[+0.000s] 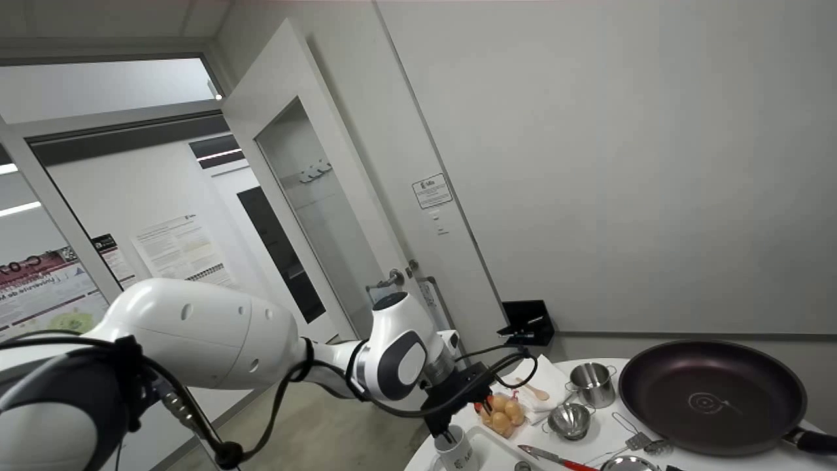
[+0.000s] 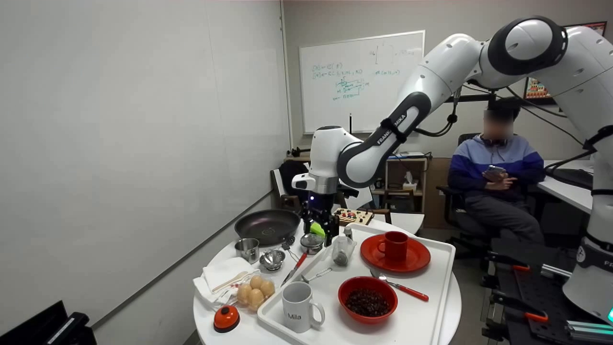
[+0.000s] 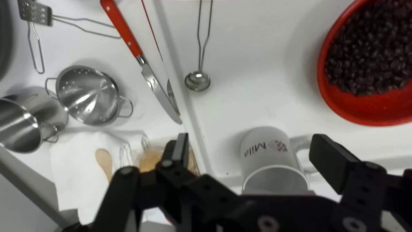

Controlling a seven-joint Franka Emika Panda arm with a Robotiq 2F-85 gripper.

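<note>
My gripper is open, with its black fingers spread wide and pointing down over the table. In the wrist view the white "Mila" mug appears between and below the fingers, its handle towards the right finger. From exterior view 2, the gripper is in the air well behind the upright mug, clear of it. In exterior view 1 the gripper overlaps the mug; that angle does not tell how far apart they are. Nothing is held.
Sharing the white tray are a red bowl of dark beans, a red plate with a red cup, and cutlery. Eggs, metal pots, a knife and a large pan crowd the table around it.
</note>
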